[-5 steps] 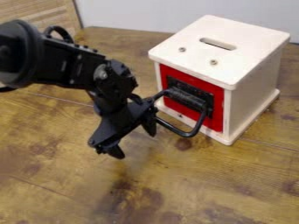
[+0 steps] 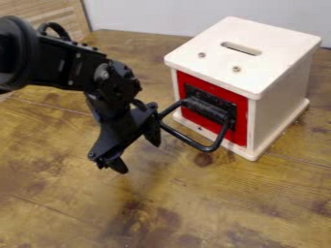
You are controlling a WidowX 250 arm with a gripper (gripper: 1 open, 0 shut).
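A black robot arm reaches in from the left, its gripper low over the wooden floor, fingers angled downward beside the white box. The box has a red front panel with a black fitting and a black looped handle sticking out toward the gripper. The handle's near end passes by the gripper's body; whether they touch I cannot tell. Nothing clearly shows between the fingertips.
The wooden floor is clear in front and to the right of the box. A pale wooden panel stands at the back left.
The arm and gripper have shifted slightly to the left, away from the box. The box and handle look unchanged.
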